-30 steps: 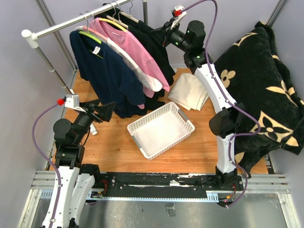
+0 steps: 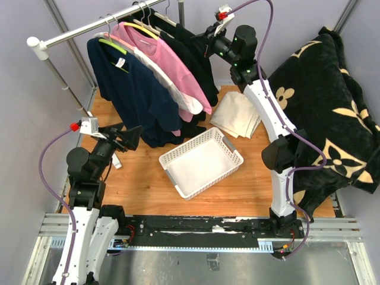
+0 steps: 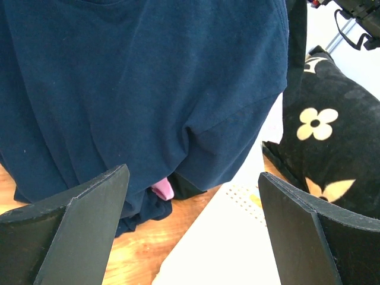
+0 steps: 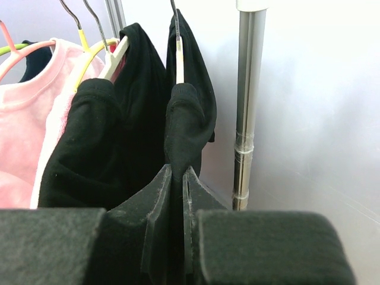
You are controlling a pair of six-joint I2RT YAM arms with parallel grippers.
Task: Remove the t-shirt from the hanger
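A black T-shirt (image 4: 187,122) hangs on a pale hanger (image 4: 180,62) at the end of the row nearest the rack's post. My right gripper is shut on the black T-shirt by its shoulder or sleeve, and the cloth runs down between the fingers. In the top view the right gripper (image 2: 208,47) reaches the black clothes from the right. My left gripper (image 2: 132,138) stands open beside the navy shirt (image 2: 127,89). In the left wrist view, nothing lies between its fingers, and the navy cloth (image 3: 148,89) hangs beyond them.
Pink (image 2: 163,59) and other shirts hang from the rail (image 2: 95,25). A white basket (image 2: 202,163) sits on the wooden table. Folded beige cloth (image 2: 236,113) lies behind it, and a black flowered blanket (image 2: 320,119) fills the right side.
The right gripper has shifted slightly to the right with the black cloth, and the pale hanger at the row's end has swung a little. The left arm has shifted slightly to the left.
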